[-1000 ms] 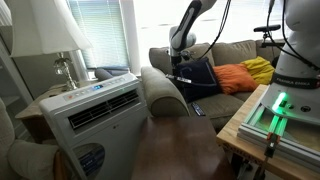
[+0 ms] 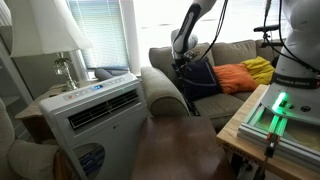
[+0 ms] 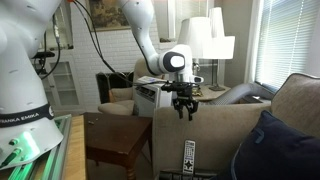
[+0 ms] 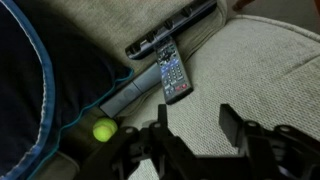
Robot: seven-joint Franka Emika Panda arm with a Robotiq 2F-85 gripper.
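In the wrist view my gripper is over the pale couch cushion, its dark fingertips partly apart. Cushion fabric shows in the gap, and whether anything is gripped lower down cannot be made out. Ahead of the fingertips lies a dark remote [image 4: 173, 76] with coloured buttons. A longer black remote [image 4: 170, 28] lies across its far end, and a grey strip-like object [image 4: 132, 92] lies to its left. A yellow-green ball [image 4: 104, 129] sits near the dark blue pillow [image 4: 22, 90]. From the second exterior view, the gripper [image 3: 185, 104] appears by the sofa arm.
Orange pillow [image 2: 235, 79] and yellow pillow [image 2: 260, 70] rest along the couch. A grey remote [image 3: 189, 158] shows against the sofa. The brown table [image 2: 178, 150] has a bare top; a white air conditioner [image 2: 98, 118] stands left of it.
The arm has come down and slightly right, toward the couch seat beside the dark blue pillow. The other furniture looks unmoved.
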